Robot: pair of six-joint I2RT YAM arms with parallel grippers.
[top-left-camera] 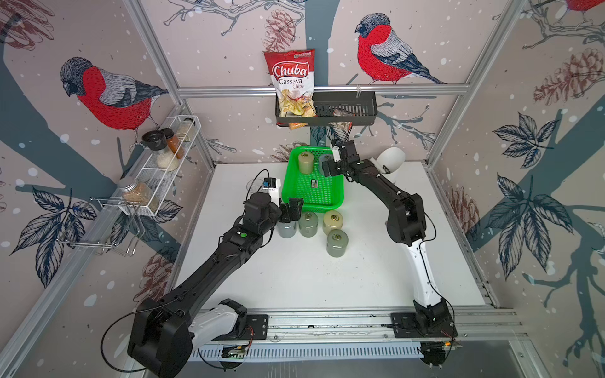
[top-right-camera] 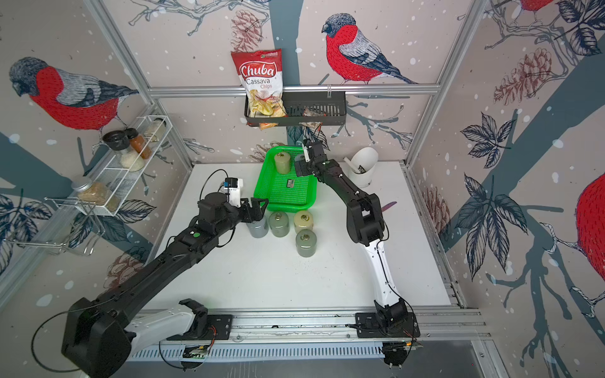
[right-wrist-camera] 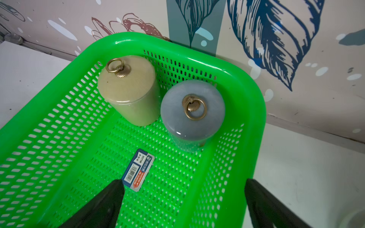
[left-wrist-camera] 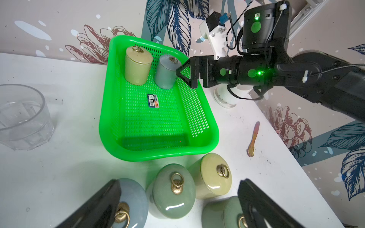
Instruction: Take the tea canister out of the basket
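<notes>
A green basket (top-left-camera: 314, 198) at the table's back holds a cream canister (right-wrist-camera: 129, 91) and a blue-grey canister (right-wrist-camera: 192, 110), both upright with ring handles. My right gripper is open above the basket's right side, beside the blue-grey canister, holding nothing. My left gripper (top-left-camera: 291, 208) stands open at the basket's front-left corner, over a group of canisters on the table: blue (left-wrist-camera: 131, 193), green (left-wrist-camera: 171, 193), yellow (left-wrist-camera: 213, 178) and another green (left-wrist-camera: 216, 216).
A clear glass cup (left-wrist-camera: 22, 121) is left of the basket. A white utensil holder (top-right-camera: 361, 167) and a wooden knife-like utensil (left-wrist-camera: 254, 136) are at the right. A shelf rack (top-left-camera: 151, 189) hangs on the left wall, a dark bin (top-left-camera: 346, 110) on the back wall.
</notes>
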